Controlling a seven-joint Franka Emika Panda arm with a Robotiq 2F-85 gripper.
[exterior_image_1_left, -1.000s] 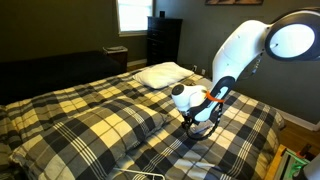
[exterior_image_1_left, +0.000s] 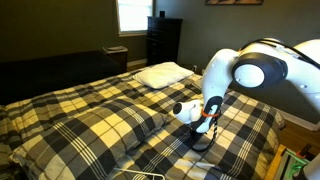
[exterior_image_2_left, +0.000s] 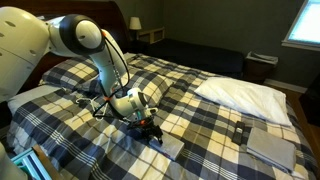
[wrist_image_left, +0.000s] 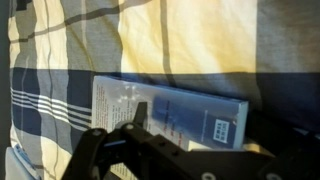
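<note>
A book with a blue-grey cover and a barcode on it (wrist_image_left: 175, 110) lies on the checkered bedding in the wrist view. My gripper (exterior_image_2_left: 152, 137) is low over the bed, at the near-left end of the pale book (exterior_image_2_left: 170, 147) in exterior view 2. Its fingers are open. Dark gripper parts hide the lower part of the book in the wrist view. In exterior view 1 the gripper (exterior_image_1_left: 196, 136) is small and the book is hard to make out behind it.
A white pillow (exterior_image_2_left: 240, 95) lies farther back on the bed. To the right are a small dark object (exterior_image_2_left: 238, 132) and a flat grey rectangular item (exterior_image_2_left: 271, 147). A pale looped cord (exterior_image_1_left: 140, 172) lies at the front. Bare checkered bedding (exterior_image_2_left: 205, 175) surrounds the book.
Over the last second the arm has come down, bringing the gripper closer to the bed. Nothing else has visibly shifted.
</note>
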